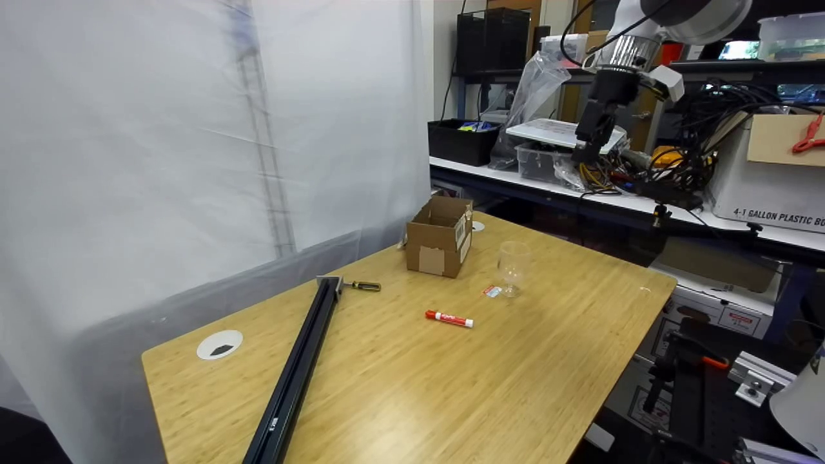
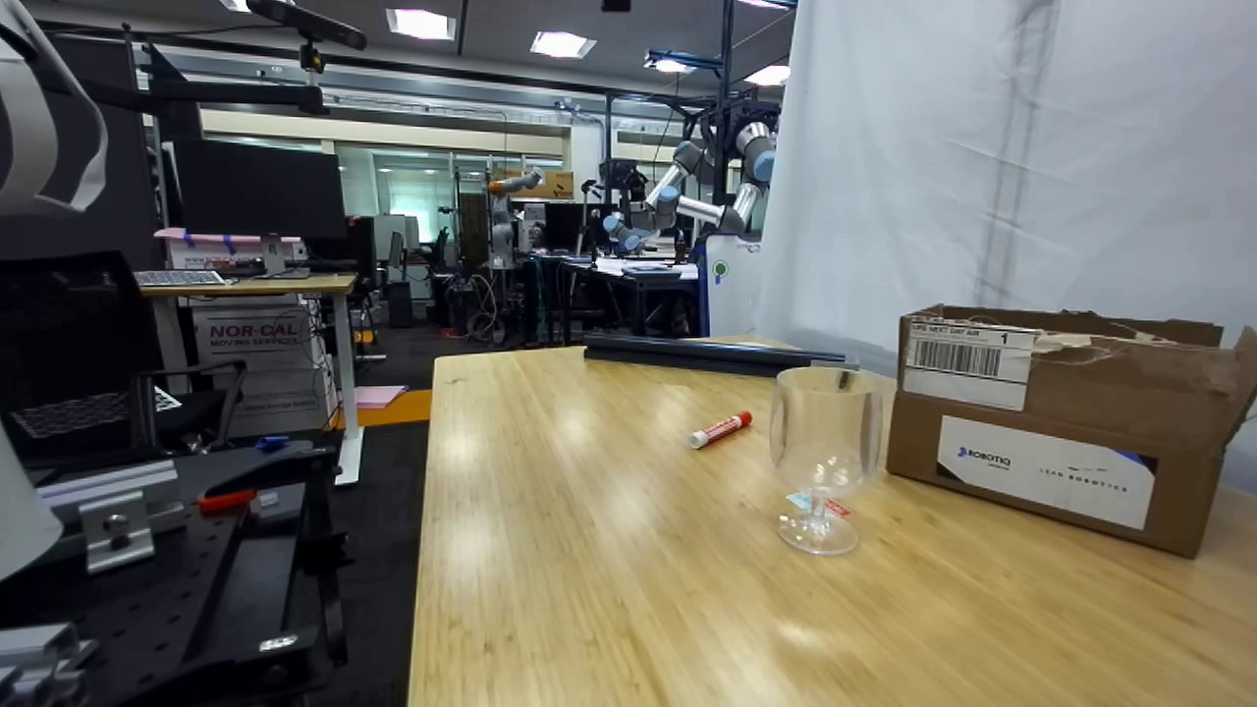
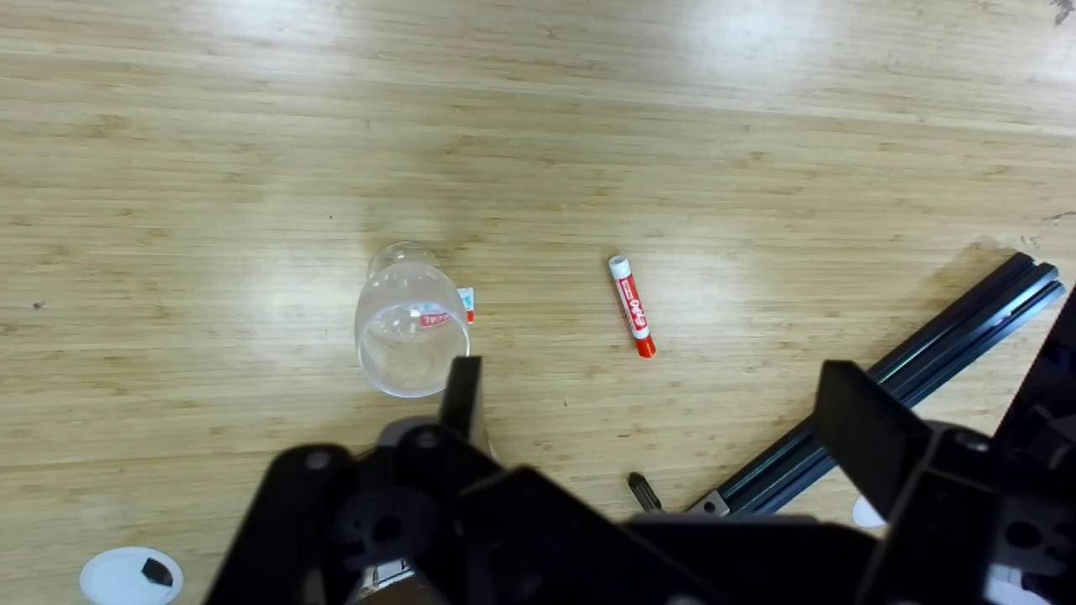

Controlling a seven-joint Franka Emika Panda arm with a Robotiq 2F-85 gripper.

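High over the table, my gripper stands open, its two black fingers wide apart and nothing between them. In exterior view 1 the same gripper [image 1: 592, 133] hangs at the upper right, well clear of everything on the table. A red and white marker [image 3: 632, 307] lies on the bare wood, pointing roughly away from the gripper in the wrist view. To its left, a clear stemmed glass [image 2: 825, 434] stands upright, with a small red, white and blue packet [image 1: 492, 291] beside its foot. An open brown cardboard box [image 2: 1066, 454] sits near the curtain.
A long black rail [image 1: 300, 363] lies slantwise across the table's left end, with a screwdriver [image 1: 367, 286] at its far end. The white curtain [image 1: 209, 154] closes off that side. Much of the table's middle and near part [image 1: 495, 386] is clear.
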